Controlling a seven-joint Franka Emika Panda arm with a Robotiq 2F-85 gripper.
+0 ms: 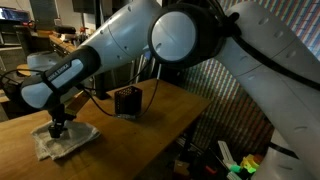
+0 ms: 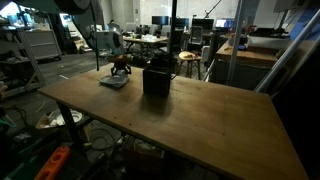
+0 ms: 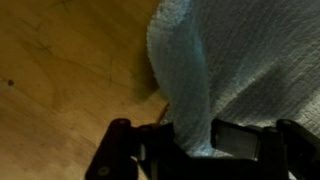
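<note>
A light grey cloth [image 1: 66, 141] lies rumpled on the wooden table, toward the left in the first exterior view and at the table's far left end [image 2: 113, 82] in the second. My gripper [image 1: 57, 129] is down at the cloth's upper left part, pointing at the table. In the wrist view, a raised fold of the cloth [image 3: 190, 85] runs down between the dark fingers, which stand somewhat apart. Whether they press on the fold is not clear. The rest of the cloth [image 3: 262, 60] spreads to the right, beyond the gripper.
A black mesh container [image 1: 128, 101] stands on the table right of the cloth; a dark cable loops near it. Bare tabletop [image 2: 215, 125] stretches from the container to the far end of the table.
</note>
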